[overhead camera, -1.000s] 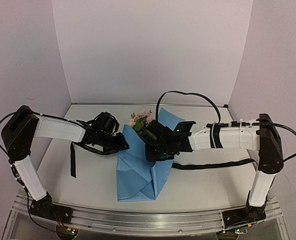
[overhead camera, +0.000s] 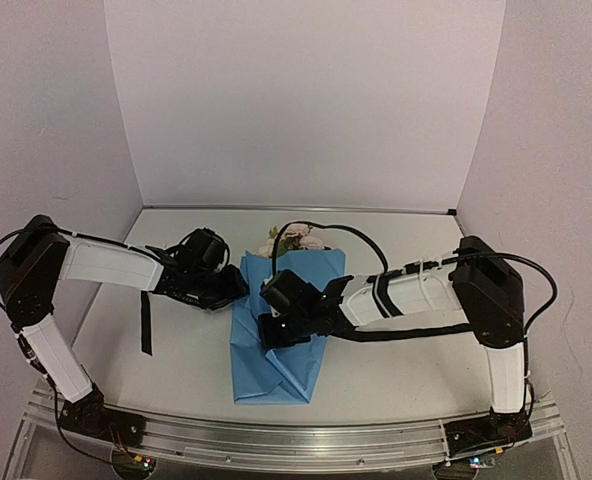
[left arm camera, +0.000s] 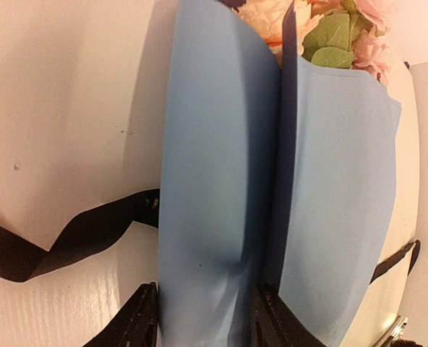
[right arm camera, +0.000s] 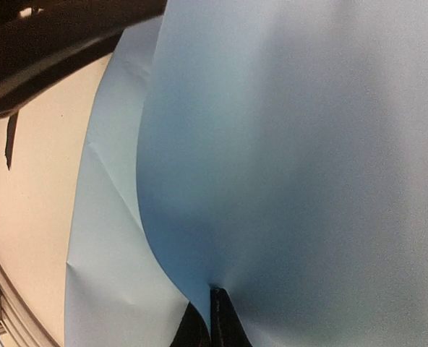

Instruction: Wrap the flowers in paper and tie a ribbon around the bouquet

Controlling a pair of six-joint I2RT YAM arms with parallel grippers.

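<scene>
A sheet of blue wrapping paper [overhead camera: 266,375] lies folded around the bouquet, and pink and peach flowers [overhead camera: 301,236] show above its top edge. Black ribbon [overhead camera: 406,333] passes beneath the wrap; one end hangs out on the left. In the right wrist view my right gripper is shut on the edge of a paper flap drawn leftward across the wrap. My left gripper is open at the wrap's left side, its fingers [left arm camera: 140,318] apart with the paper's left fold between them. The flower stems are hidden inside the paper.
White table [overhead camera: 176,370] lies left and right of the wrap, with black ribbon on it. A metal rail [overhead camera: 296,435] runs along the front edge, and walls stand at the back and both sides. Both arms are close together over the wrap.
My right gripper has moved left, bringing the right paper flap across the wrap.
</scene>
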